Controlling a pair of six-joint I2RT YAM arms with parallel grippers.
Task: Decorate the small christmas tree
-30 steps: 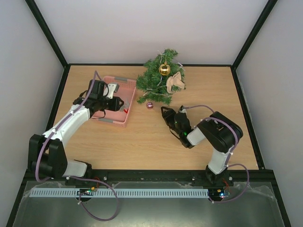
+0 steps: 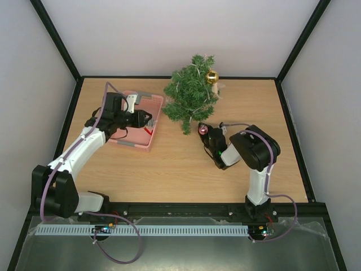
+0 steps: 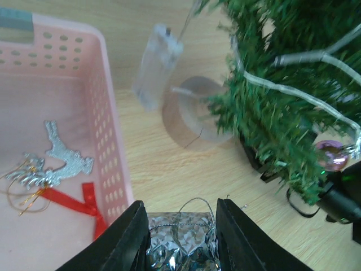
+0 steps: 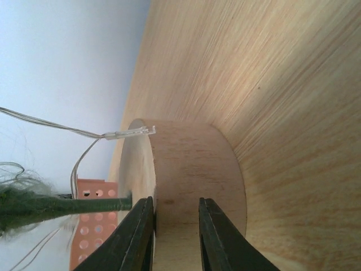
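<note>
The small green tree stands at the back middle, a gold ball near its upper right. A pink ball hangs low beside my right gripper, which is shut on the tree's round wooden base, one finger at each side of its rim. Over the basket's right part, my left gripper is shut on a shiny silver ornament with a thin string loop. Inside the pink basket lies a glittery silver reindeer with a red ribbon.
Wire lights wind through the branches, and a clear battery case hangs on the basket side of the tree. The table's front middle is free. My right arm lies low, close to the tree.
The tree has turned: gold ball, bow and pink ball have swung rightward, the bow now mostly out of sight. My right gripper shifted slightly right; my left moved slightly right.
</note>
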